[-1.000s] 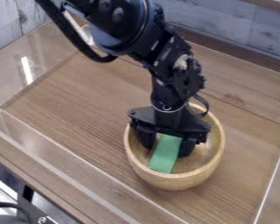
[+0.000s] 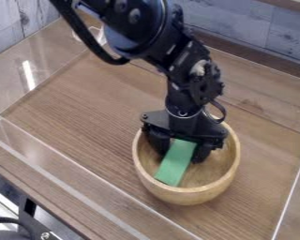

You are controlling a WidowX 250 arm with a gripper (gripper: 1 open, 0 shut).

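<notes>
A light wooden bowl [image 2: 216, 187] sits toward the right of the table, with a green rectangular object [image 2: 176, 164] lying inside it. My black gripper [image 2: 183, 137] reaches down from the top left into the back of the bowl, over the upper end of the green object. Its fingers are open; the fingertips are partly hidden by the bowl and their own housing, so whether they touch the green object is unclear.
The wooden table [image 2: 78, 122] is clear left of the bowl. Pale plank walls [image 2: 259, 37] rise at the back and upper left. A dark gap with cables lies at the bottom left corner.
The arm has shifted slightly over the last second, its upper part tilting a little, while the gripper stays in the bowl. The bowl and green object have moved very little.
</notes>
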